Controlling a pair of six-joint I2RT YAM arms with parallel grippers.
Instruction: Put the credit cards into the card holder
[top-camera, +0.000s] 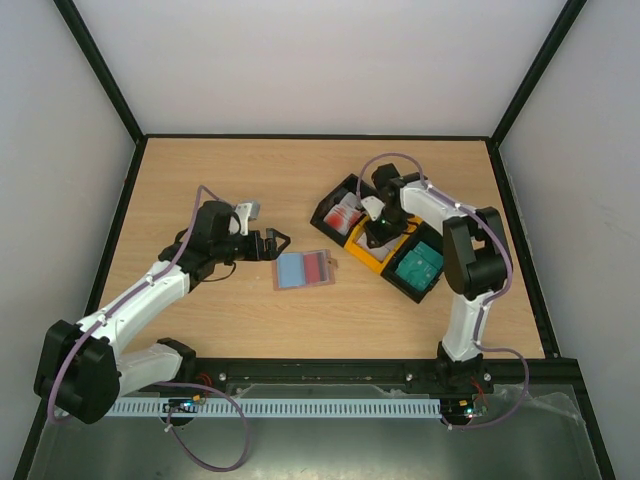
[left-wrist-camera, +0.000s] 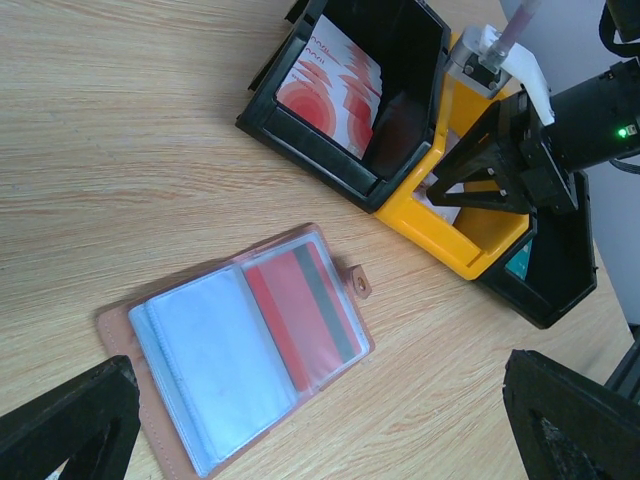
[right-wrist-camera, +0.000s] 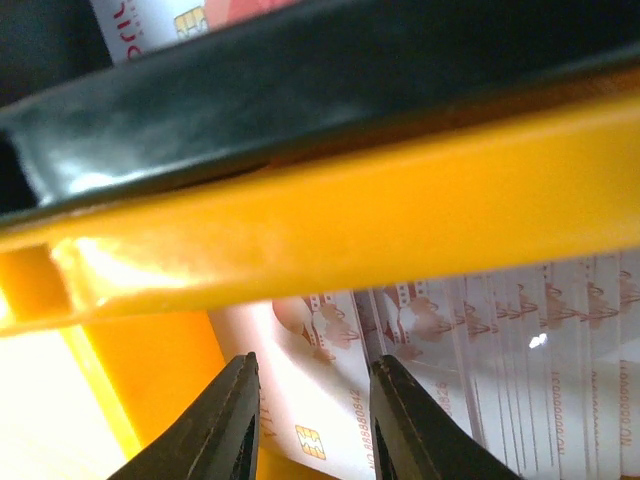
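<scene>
The open card holder lies flat on the table, a blue panel on its left half and a clear pocket over red and grey stripes on its right. My left gripper hovers over its upper edge, open and empty. Inside the yellow box, pale patterned credit cards stand in a row. My right gripper reaches into that box. Its fingertips are apart, with the face of the end card showing in the gap; no clear grip on it shows.
A black box with red-and-white cards joins the yellow box on one side. Another black box with teal cards joins the other. The front of the table and its far left are clear.
</scene>
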